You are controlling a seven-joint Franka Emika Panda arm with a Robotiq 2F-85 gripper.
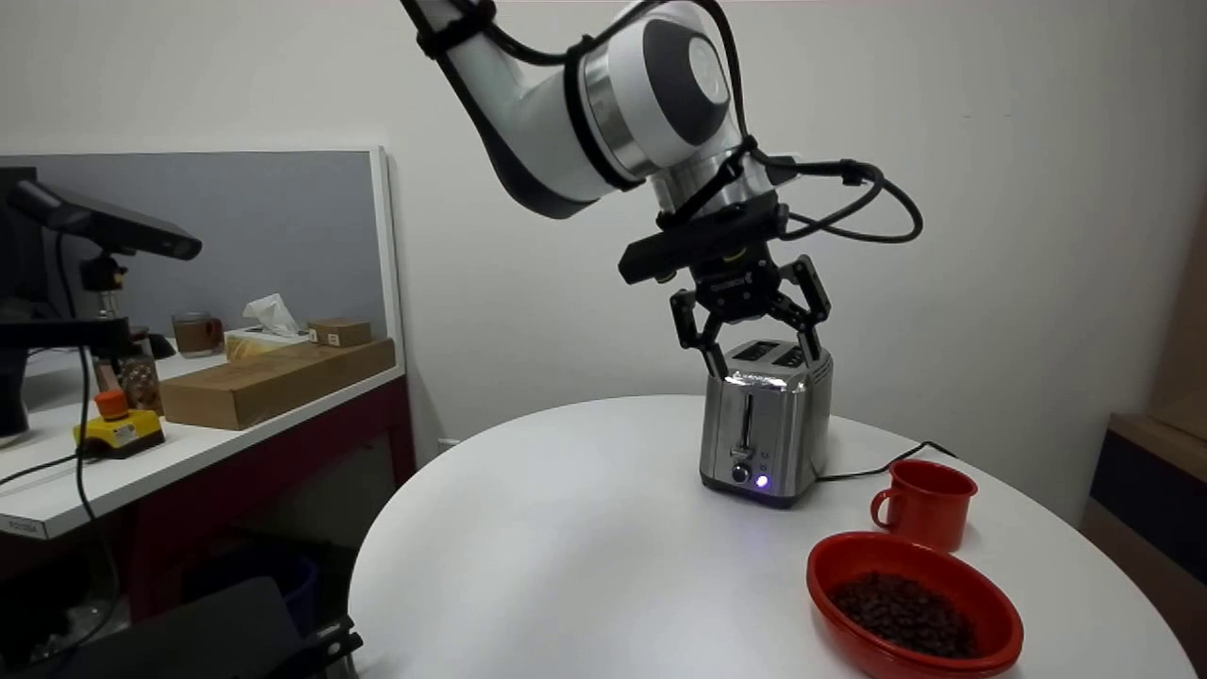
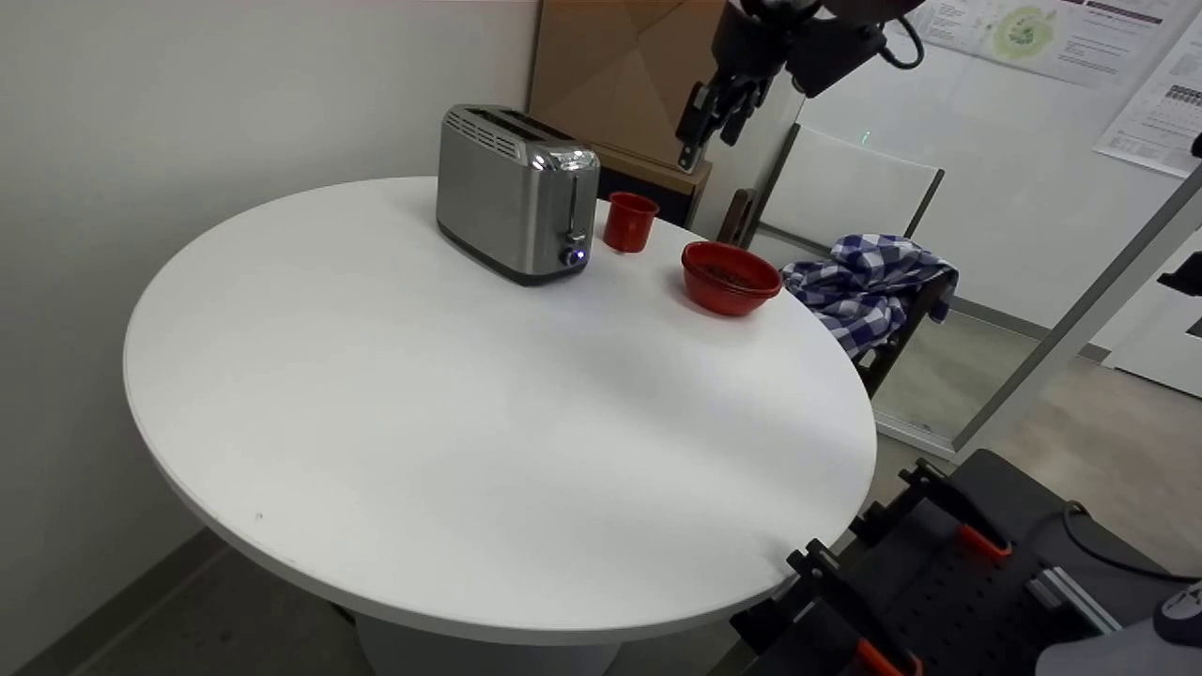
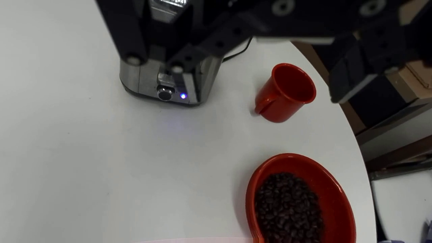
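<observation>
My gripper (image 1: pixel 765 360) is open, its fingers spread apart with nothing between them. In exterior view 1 it overlaps the top of the silver toaster (image 1: pixel 755 436); exterior view 2 has the gripper (image 2: pixel 710 158) high above the table's right side, clear of the toaster (image 2: pixel 496 203). A red mug (image 3: pixel 285 93) stands upright right of the toaster, its handle toward the lower left in the wrist view. Nearer the table edge is a red bowl (image 3: pixel 340 202) holding dark beans (image 3: pixel 287 208). Finger parts cover much of the toaster in the wrist view.
The round white table (image 2: pixel 451 428) has wide free room left of and in front of the toaster. A black cord (image 1: pixel 888 462) runs from the toaster behind the mug. A chair with a checkered cloth (image 2: pixel 868 287) stands beyond the table's edge.
</observation>
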